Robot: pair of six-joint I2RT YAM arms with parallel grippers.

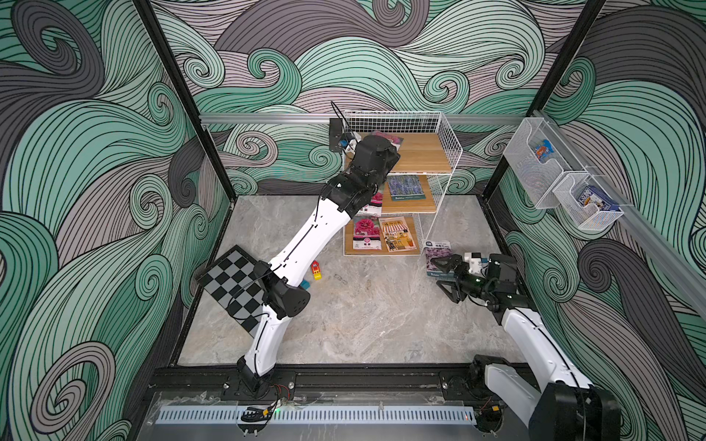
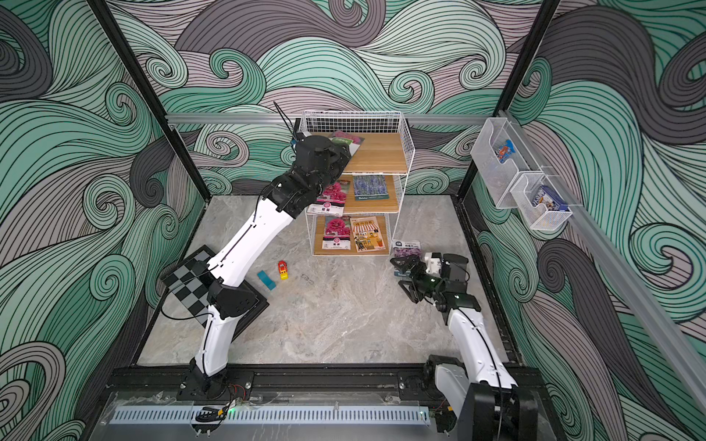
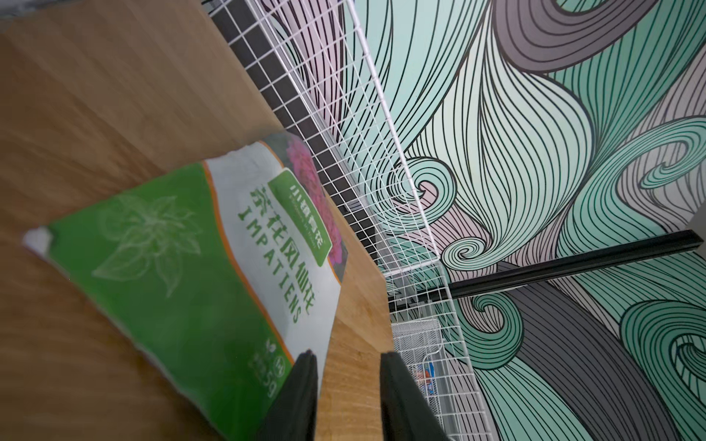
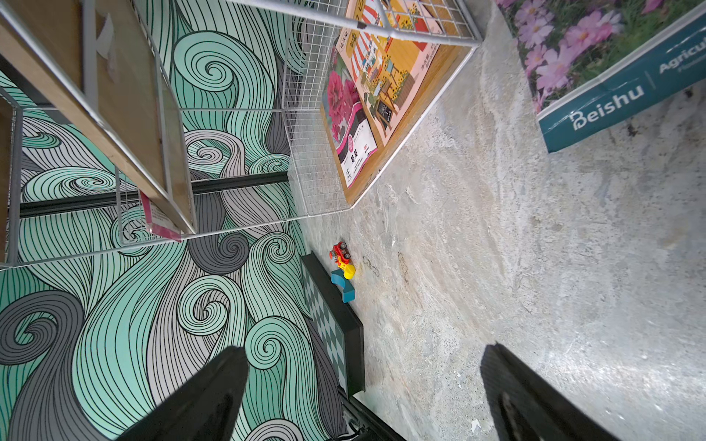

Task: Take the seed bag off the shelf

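Observation:
A green-and-white IMPATIENS seed bag (image 3: 220, 264) lies on the wooden top shelf (image 1: 419, 150) of the white wire rack, partly hidden behind my left wrist in both top views. My left gripper is over that shelf at the bag's edge, fingers part open; whether the bag is between them cannot be told. My right gripper stands open above the floor at the right, near a Beishu seed bag (image 4: 603, 66), with nothing visible held.
Lower shelves hold more seed bags (image 2: 367, 233). A checkerboard (image 2: 192, 272), toy car (image 2: 283, 269) and blue block (image 2: 266, 279) lie at the left. Mesh bins (image 2: 492, 158) hang on the right rail. The middle floor is clear.

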